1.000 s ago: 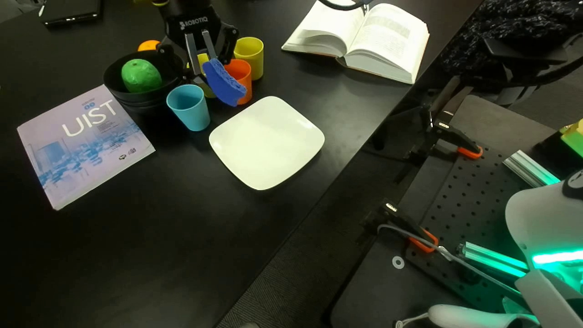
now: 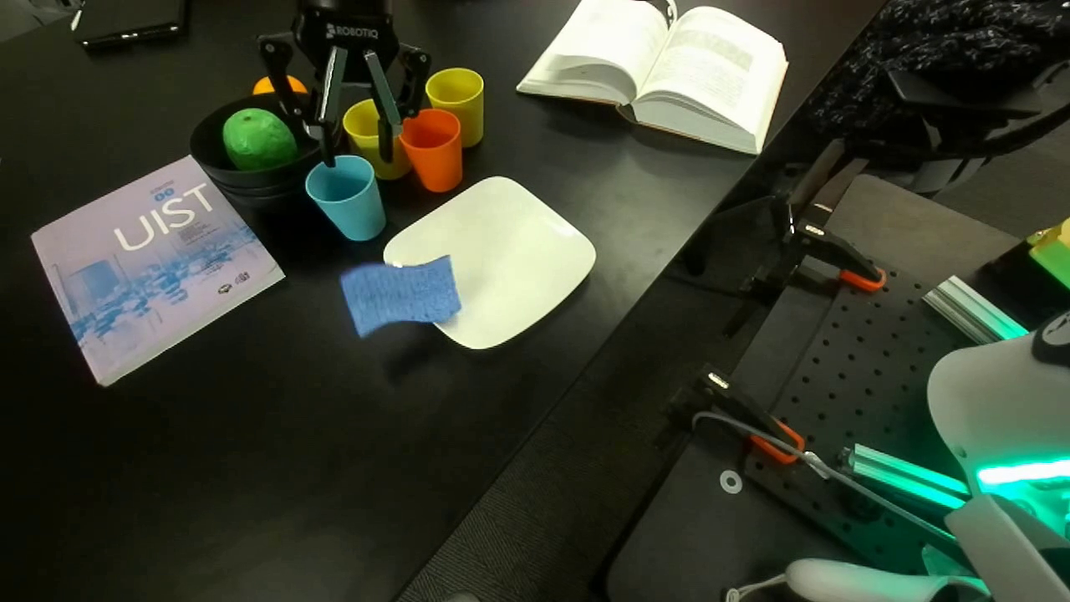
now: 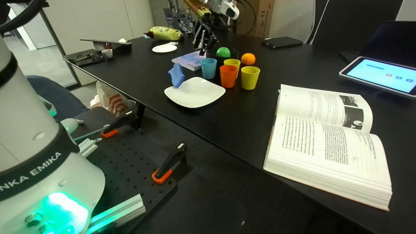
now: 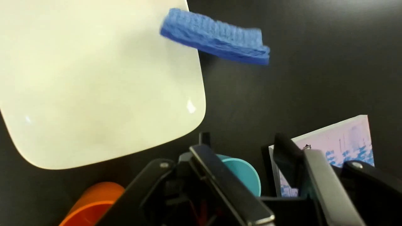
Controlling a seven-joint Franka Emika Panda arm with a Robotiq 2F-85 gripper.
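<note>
A blue sponge [image 2: 401, 294] is clear of my gripper, at the left edge of the white plate [image 2: 512, 251]. Its outline is blurred, and it looks tilted and raised off the surface, with a faint dark patch below. The wrist view has the sponge [image 4: 214, 36] overlapping the plate's rim, well beyond my fingertips. My gripper [image 2: 357, 150] hangs above the cups and beside the black bowls, fingers spread and nothing between them. Below its fingers in the wrist view is the light-blue cup [image 4: 244, 174], partly hidden.
Orange cup [image 2: 433, 150] and yellow cups [image 2: 457, 100] crowd the gripper. Stacked black bowls [image 2: 216, 160] hold a green fruit [image 2: 259, 139]. A UIST book [image 2: 160, 266] lies left; an open book [image 2: 692, 70] is far right. Bare table stretches in front.
One second ago the sponge was at my fingertips above the cups; now it is away from them by the plate's left edge. The fingers have spread apart, and the gripper has shifted slightly left.
</note>
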